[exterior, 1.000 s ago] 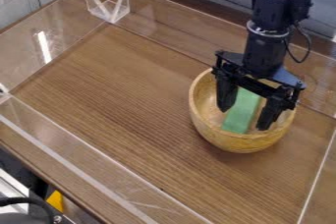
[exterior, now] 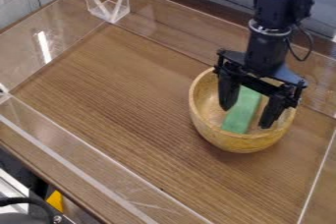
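Note:
My black gripper (exterior: 252, 104) reaches down from the upper right into a round yellow bowl (exterior: 226, 140). Its two fingers stand apart, one at the bowl's left half and one at its right. Between and below them a flat light-green object (exterior: 239, 115) lies inside the bowl. I cannot tell whether the fingers touch it; they appear wider than it.
A clear plastic container (exterior: 105, 4) stands at the upper left of the wooden table (exterior: 92, 100). The left and front of the table are otherwise clear. A black and yellow item (exterior: 47, 206) shows beyond the table's edge at the lower left.
The gripper has shifted very slightly to the right and down at its right finger. The bowl and the green object look unmoved.

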